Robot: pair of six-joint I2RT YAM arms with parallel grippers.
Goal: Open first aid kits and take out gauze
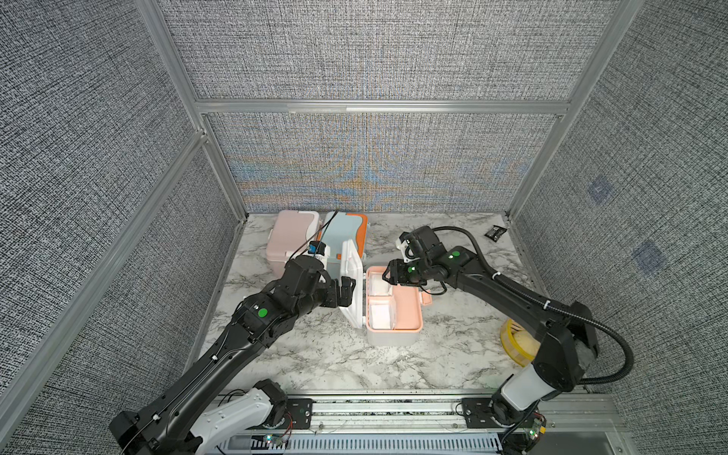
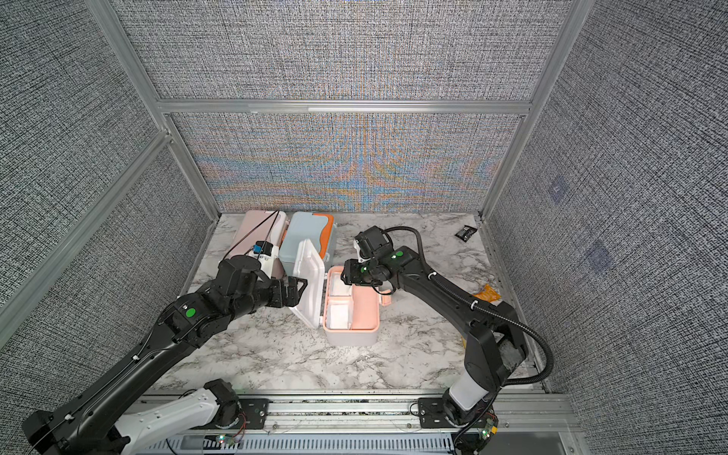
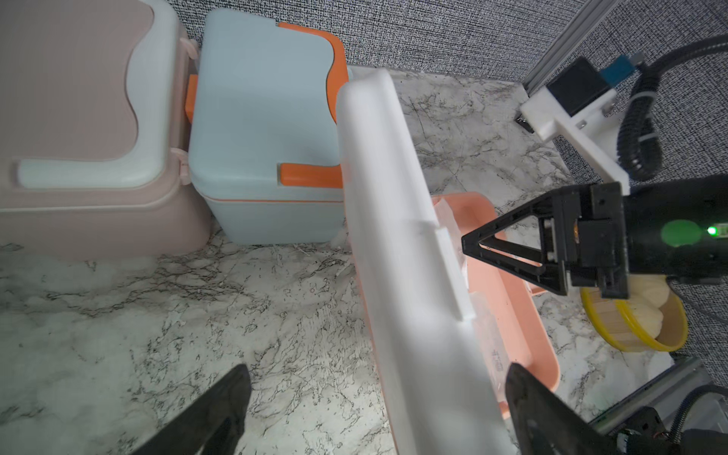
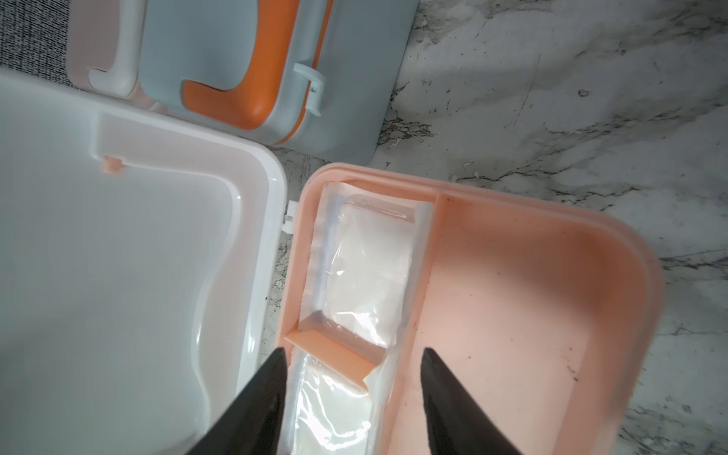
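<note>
The pink first aid kit (image 1: 407,307) stands open at mid-table, its white lid (image 2: 307,288) upright on its left side. Two pale packets lie in its left compartments, the far packet (image 4: 367,269) and the near packet (image 4: 333,413); its right compartment is empty. My left gripper is open at the outside of the lid, fingers either side of it; contact is unclear. My right gripper hangs over the kit's left compartments, fingers apart, nothing between them.
A closed pink kit (image 1: 292,227) and a blue kit (image 1: 341,231) stand at the back left. A yellow basket (image 1: 515,349) sits at the right, a small black packet (image 1: 495,232) at the back right. The front table is clear.
</note>
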